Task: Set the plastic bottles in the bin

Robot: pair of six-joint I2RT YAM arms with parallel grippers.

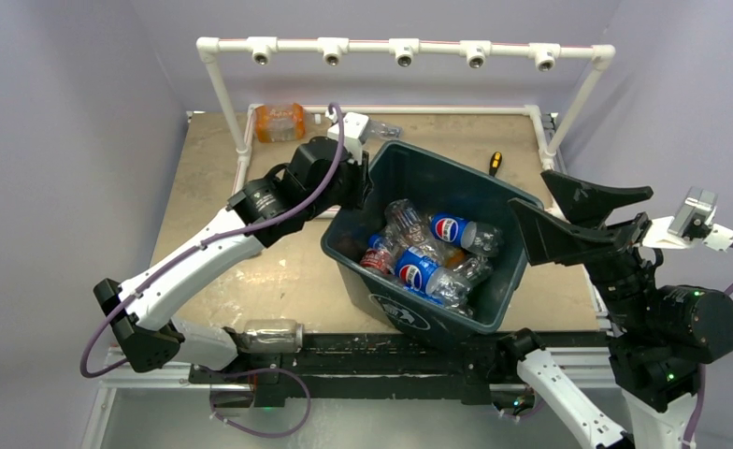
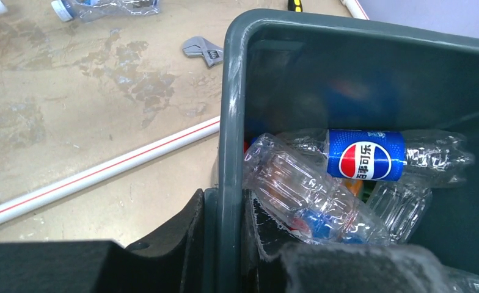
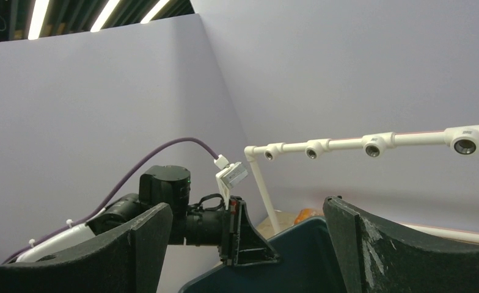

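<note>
The dark green bin (image 1: 400, 323) holds several plastic bottles, among them Pepsi-labelled ones (image 1: 417, 269). My left gripper is shut on the bin's left rim, seen running between its fingers. An orange-labelled bottle (image 1: 279, 123) and a clear bottle (image 2: 121, 8) lie on the board behind the bin, to the left. A clear container (image 1: 269, 335) lies at the front left edge. My right gripper (image 1: 578, 215) stands open and empty at the bin's right, raised.
A white pipe frame (image 1: 438, 45) spans the back. A wrench (image 2: 201, 49) and a screwdriver (image 1: 495, 164) lie on the board (image 1: 213, 290). The board left of the bin is mostly clear.
</note>
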